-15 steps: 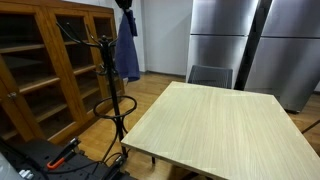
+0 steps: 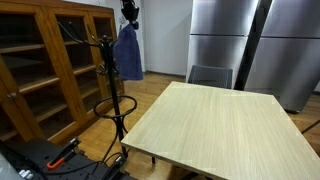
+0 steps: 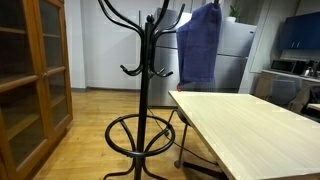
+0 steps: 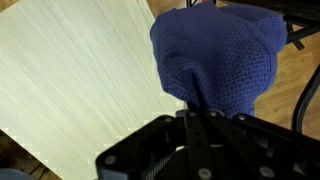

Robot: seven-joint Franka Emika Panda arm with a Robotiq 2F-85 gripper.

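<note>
A dark blue cloth (image 4: 215,55) hangs from my gripper, whose fingers are shut on a fold of it. In exterior view 1 the cloth (image 2: 128,55) hangs high beside the upper part of a black coat rack (image 2: 106,70), to its right. In exterior view 2 the cloth (image 3: 198,45) is also right of the rack (image 3: 143,100), above the far end of the table. Whether the cloth touches a hook cannot be told. The fingertips are partly hidden by the fabric.
A bare light wood table (image 2: 215,125) fills the right side, with a dark chair (image 2: 210,78) behind it. Glass-door cabinets (image 2: 45,75) stand at the left. Black cables (image 2: 85,170) lie near the robot's base.
Over the last second my gripper has come down and slightly right in exterior view 1. The cloth has moved with it and now looks a little wider.
</note>
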